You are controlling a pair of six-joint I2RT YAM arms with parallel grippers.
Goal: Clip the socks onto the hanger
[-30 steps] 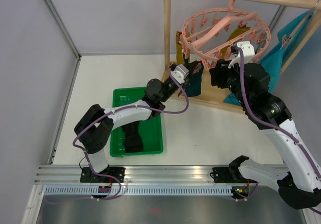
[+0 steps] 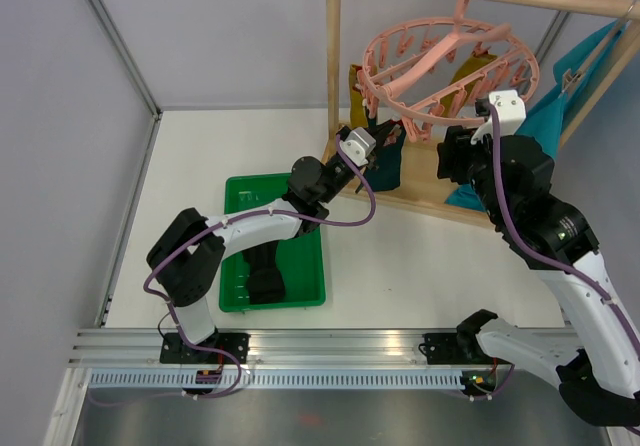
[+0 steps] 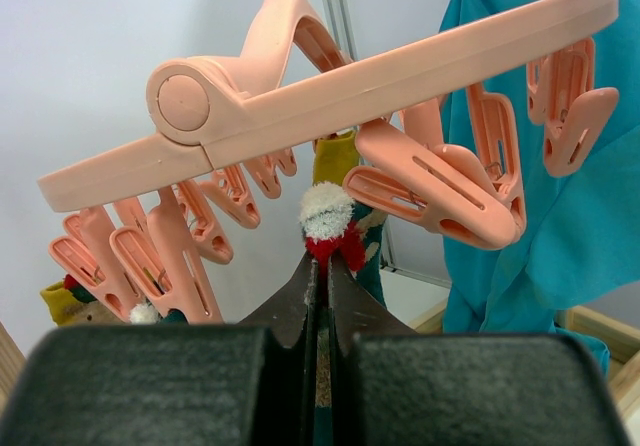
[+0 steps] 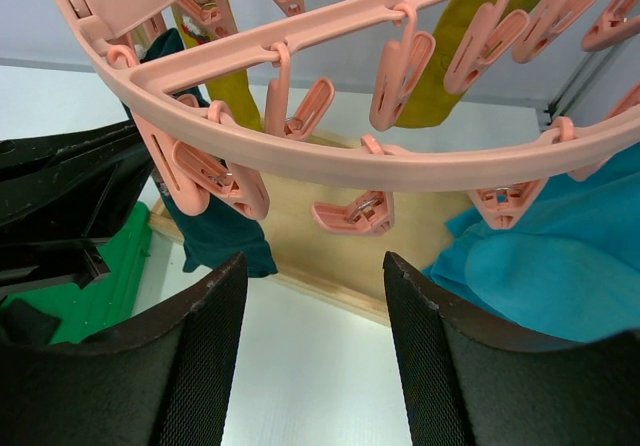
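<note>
The pink round hanger (image 2: 520, 46) hangs from a wooden rail, with clips around its ring. A dark teal sock (image 2: 387, 171) hangs below the ring's left side. My left gripper is shut on that sock's end, near a white and red patch (image 3: 326, 214). A pink clip (image 3: 430, 186) is close beside it; whether it grips the sock I cannot tell. Mustard socks (image 4: 445, 56) hang at the ring's far side. My right gripper is open and empty, below the near clips (image 4: 358, 214). A black sock (image 2: 265, 276) lies in the green basket (image 2: 235, 301).
A wooden frame (image 2: 334, 56) supports the rail. Bright blue cloth (image 2: 545, 116) hangs at its right side, down to the base. The white table (image 2: 430, 276) is clear in front of the frame.
My right gripper has moved right, away from the hanger's near left side, and slightly toward the front. The left arm, hanger and teal sock look unmoved.
</note>
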